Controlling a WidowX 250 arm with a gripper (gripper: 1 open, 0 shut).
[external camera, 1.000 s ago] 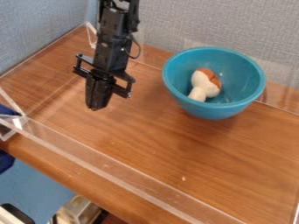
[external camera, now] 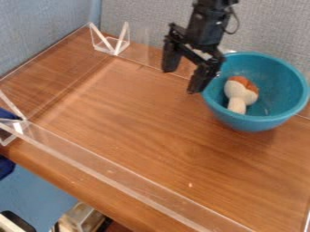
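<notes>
My black gripper (external camera: 187,72) is raised near the back middle of the wooden table (external camera: 145,154), just left of a blue bowl (external camera: 264,111), its dark fingers apart and open. In the bowl lies an orange and white object (external camera: 238,98), whose white part points toward the front.
Clear plastic edging runs along the table's back, left and front. A clear plastic V shape (external camera: 107,42) stands at the back left. A dark blue item (external camera: 6,118) is at the left edge. The middle and front of the table are clear.
My gripper has moved right and back from the left-middle of the table to beside the bowl, blurred on the way. The bowl appears slightly farther right than before.
</notes>
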